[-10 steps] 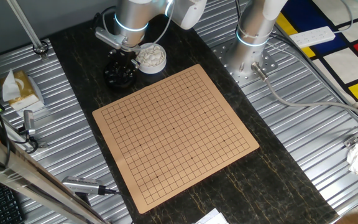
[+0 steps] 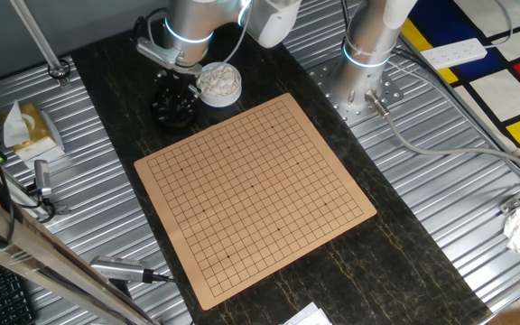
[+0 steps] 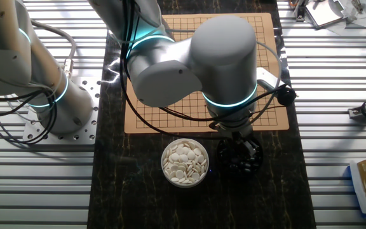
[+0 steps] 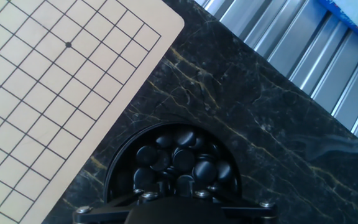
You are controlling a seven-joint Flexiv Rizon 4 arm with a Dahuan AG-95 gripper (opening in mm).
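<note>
My black gripper reaches down over a round black bowl of glossy black stones. Dark fingers against dark stones leave it unclear how far apart the fingers stand or whether a stone is between them. Exterior view 1 has the black bowl just off the far left corner of a tan grid board, which carries no stones. Close beside it stands a white bowl, filled with white stones. In exterior view 2 the arm covers part of the board.
My arm's base stands right of the dark tabletop. The tissue box lies off to the left, over the ribbed metal surface. Loose cables hang along the arm. Dark tabletop beyond the bowls is clear.
The gripper and its wrist have shifted only slightly above the black bowl. The board and both bowls have stayed in place.
</note>
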